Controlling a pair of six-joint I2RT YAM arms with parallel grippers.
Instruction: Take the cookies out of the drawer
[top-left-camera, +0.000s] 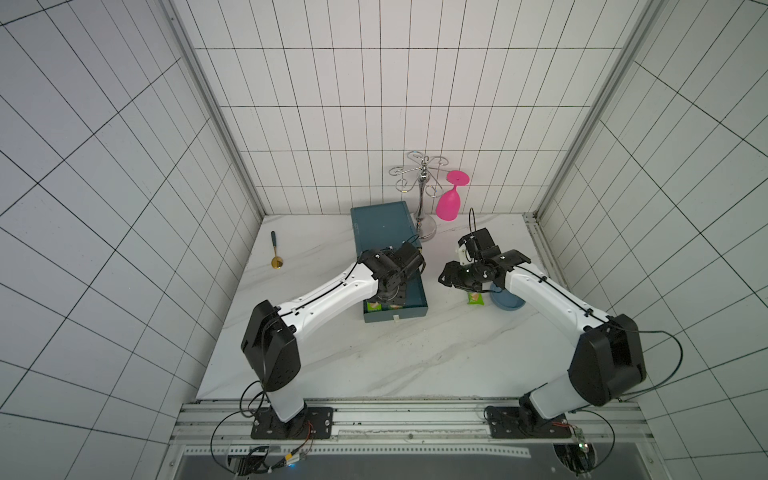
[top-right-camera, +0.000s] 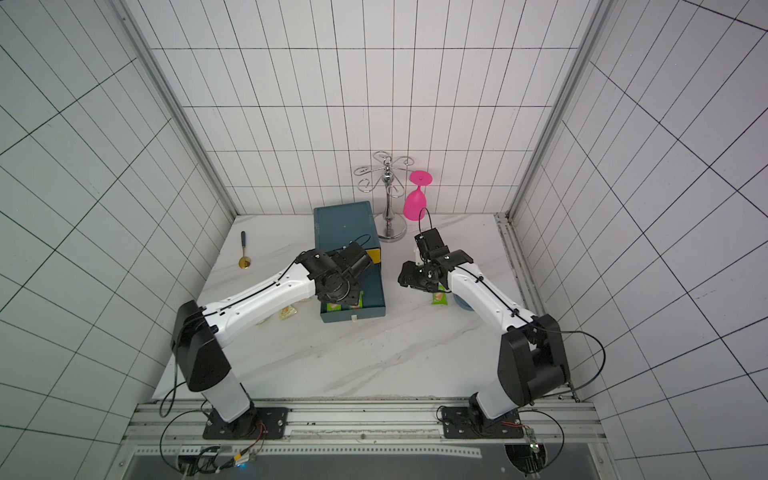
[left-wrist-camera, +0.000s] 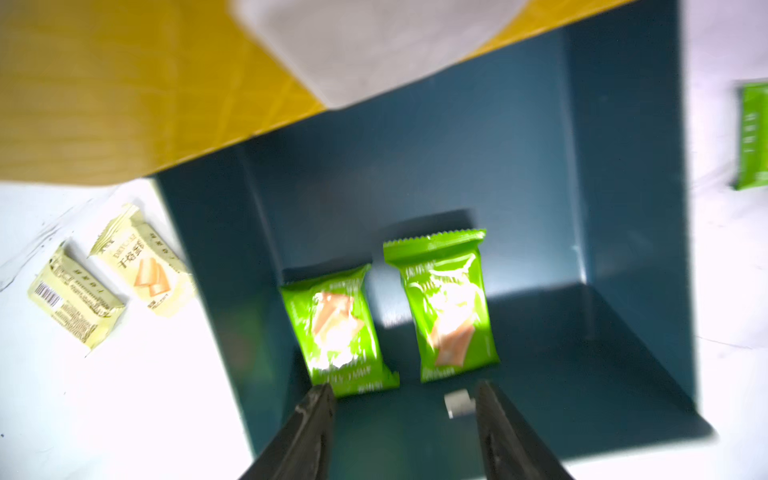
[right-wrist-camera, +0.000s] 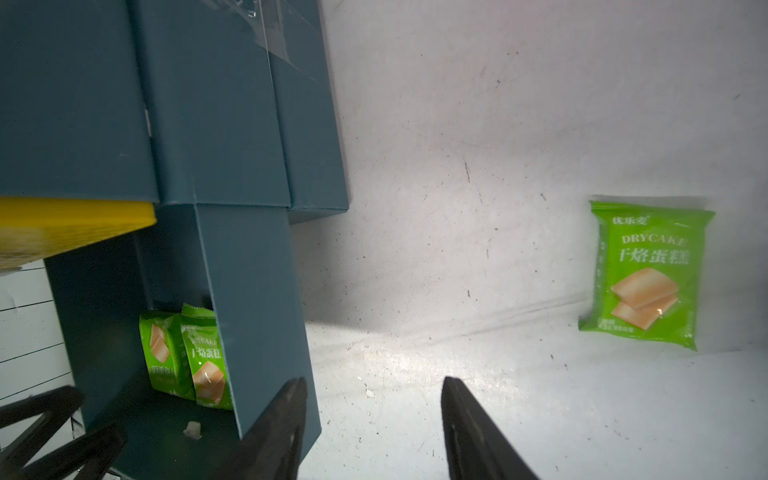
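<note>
Two green cookie packets, lie in the open dark teal drawer (left-wrist-camera: 628, 184). My left gripper hangs over the drawer, open and empty, its fingertips low in the left wrist view, below both packets. My right gripper stands open and empty to the right of the drawer. Another green packet (right-wrist-camera: 640, 272) lies on the counter to the right.
Two cream packets (left-wrist-camera: 76, 300) lie left of the drawer. A metal stand (top-right-camera: 388, 200) with a pink goblet (top-right-camera: 415, 204) stands behind, a blue dish (top-left-camera: 508, 301) at right, a spoon (top-left-camera: 277, 261) at left. The front counter is clear.
</note>
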